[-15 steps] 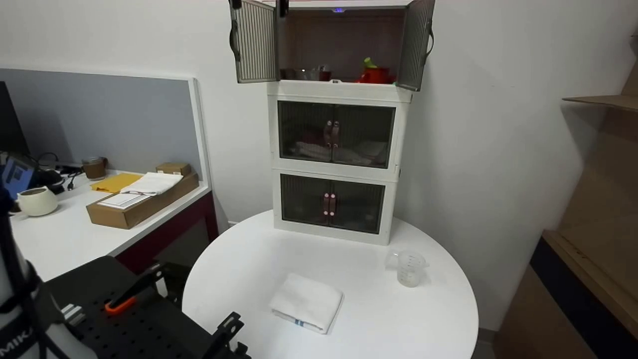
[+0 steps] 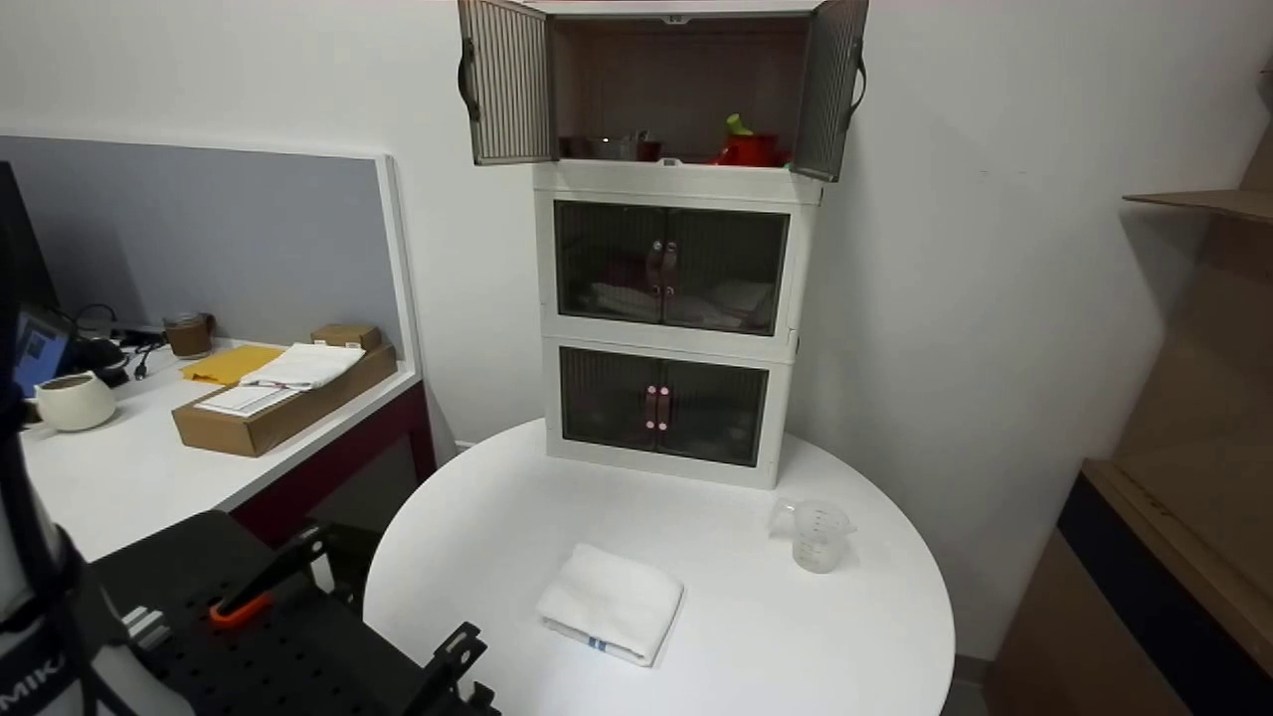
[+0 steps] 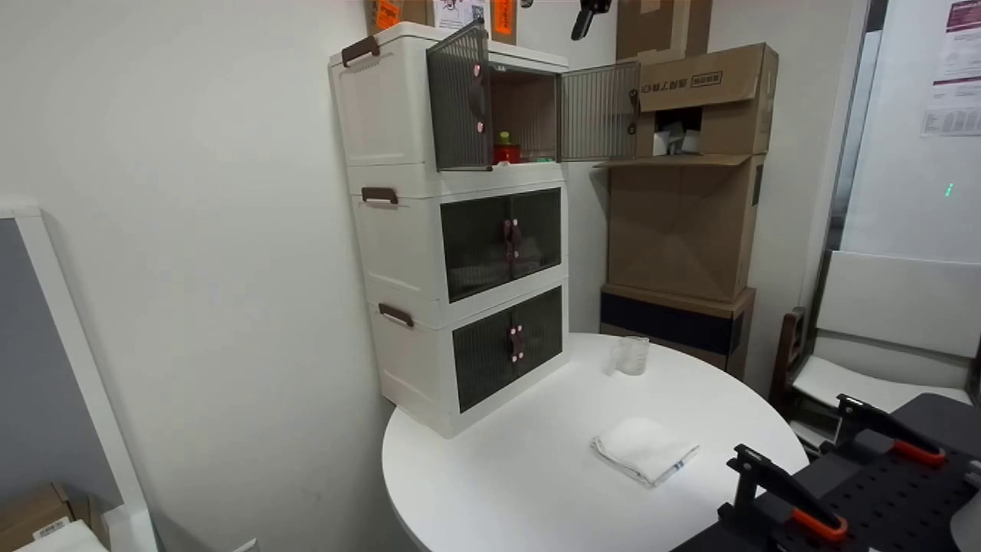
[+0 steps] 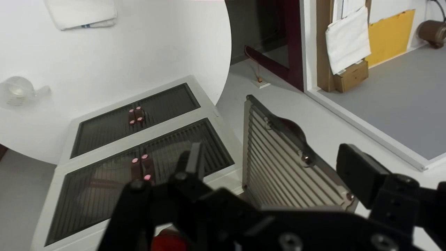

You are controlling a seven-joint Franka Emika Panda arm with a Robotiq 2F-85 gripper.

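My gripper is open in the wrist view, its two dark fingers set wide apart. Beyond that gap is the ribbed swung-out cabinet door (image 4: 288,161); whether it touches either finger, I cannot tell. A black fingertip (image 3: 588,17) pokes in at the top edge of exterior view 2. The white three-tier cabinet (image 2: 670,345) has both top doors swung wide, while the middle and bottom pairs are closed. Inside the top tier sit a red pot (image 2: 749,150) with something green in it and a clear container (image 2: 611,148).
On the round white table (image 2: 501,525) lie a folded white towel (image 2: 612,603) and a clear measuring cup (image 2: 819,536). Cardboard boxes (image 3: 676,221) stand beside the cabinet. A desk (image 2: 131,477) with a carton and mugs is at the left.
Cabinet, towel and cup look unmoved.
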